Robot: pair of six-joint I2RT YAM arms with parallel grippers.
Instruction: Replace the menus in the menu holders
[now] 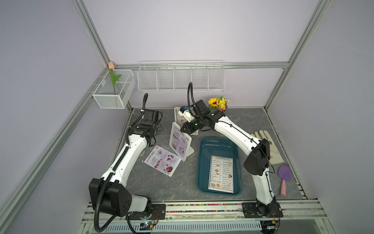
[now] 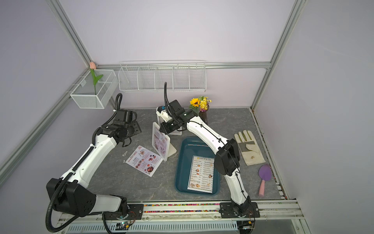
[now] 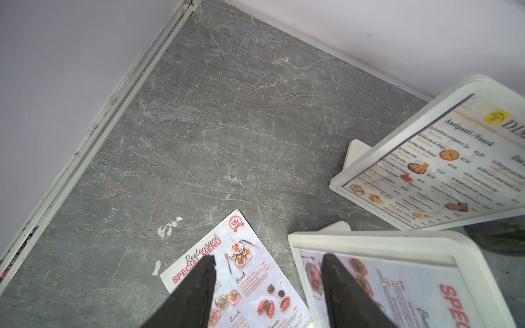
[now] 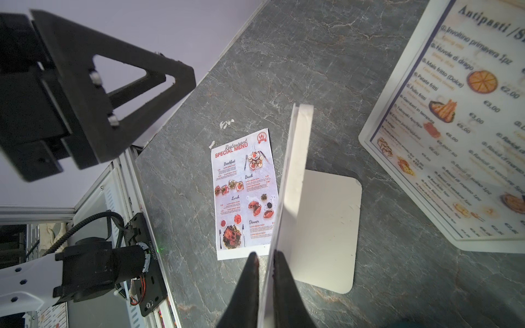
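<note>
In the left wrist view, my left gripper stands open, empty, above a loose special menu (image 3: 248, 273) lying flat on the table. The near menu holder (image 1: 180, 142), white-framed, stands upright with a special menu sheet inside. My right gripper is at its top, the narrow fingers either side of the holder's edge (image 4: 292, 180); whether they press on it cannot be told. Behind stands a second menu holder (image 3: 426, 169) with an antipasti menu in it. Another antipasti-style menu (image 1: 221, 174) lies in the blue tray (image 1: 200, 171).
A vase of flowers (image 1: 218, 102) stands at the back. Gloves (image 1: 271, 146) and a purple spatula (image 1: 284, 172) lie at the right. Wire baskets (image 1: 181, 78) hang on the back wall. The table's left front is clear.
</note>
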